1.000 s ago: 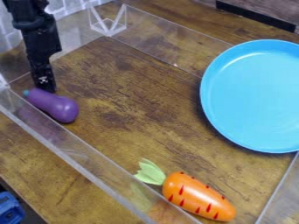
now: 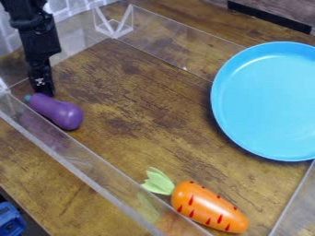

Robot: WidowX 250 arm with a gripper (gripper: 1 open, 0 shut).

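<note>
A black robot gripper (image 2: pixel 42 85) reaches down at the upper left inside a clear-walled enclosure, its fingertips low over the wooden surface beside a purple toy eggplant (image 2: pixel 57 113); whether the fingers are open or shut is unclear. A toy carrot (image 2: pixel 204 206) with green leaves lies at the bottom right. A large blue plate (image 2: pixel 274 101) sits on the right side.
Clear plastic walls (image 2: pixel 116 189) border the wooden surface (image 2: pixel 142 111), whose middle is bare. A blue object (image 2: pixel 7 221) shows at the lower left corner, outside the wall.
</note>
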